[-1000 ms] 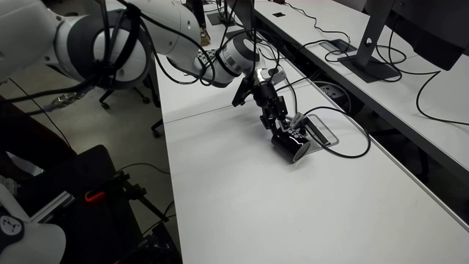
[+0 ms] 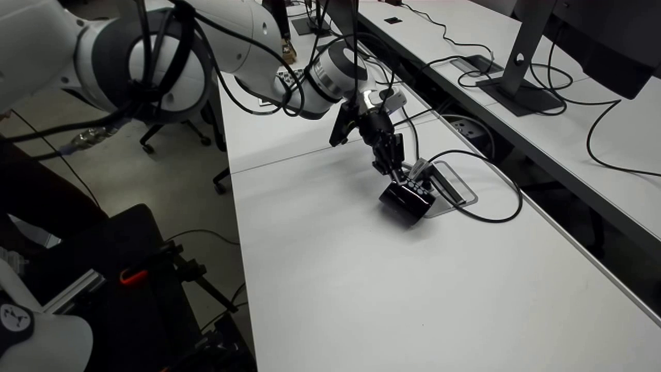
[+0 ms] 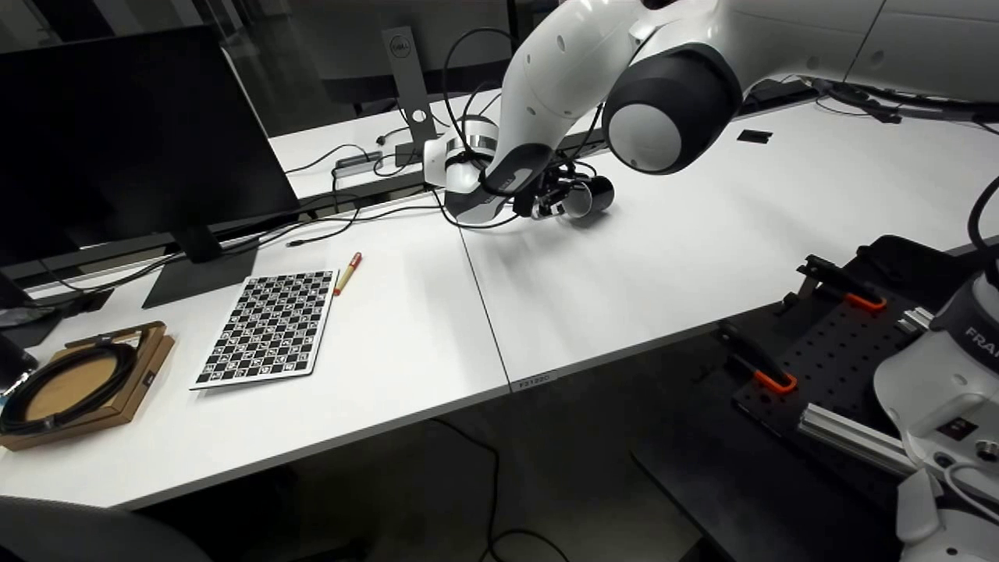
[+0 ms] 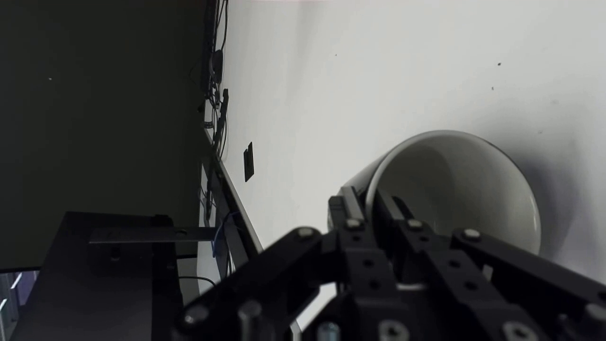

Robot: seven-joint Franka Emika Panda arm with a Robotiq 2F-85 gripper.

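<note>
A mug, glossy black outside with pale dots on its side, is tilted well over close to the tabletop. My gripper is shut on its rim at the upper left end. In the wrist view, one fingertip sits inside the white-lined mug and the other outside, with the wall pinched between them at the gripper. The mug's opening faces back toward the gripper; its base points away. From the second exterior view, the dark mug shows partly behind the arm. Whether it touches the table cannot be told.
Close by the mug lie a table outlet panel and a looping black cable. The white table is clear toward the front. A checkered board, a red-and-yellow marker and a cardboard box occupy the other table section.
The mug has turned in the grip: its grey end, visible a second ago at the lower right, is now out of sight. My wrist has shifted and rotated slightly.
</note>
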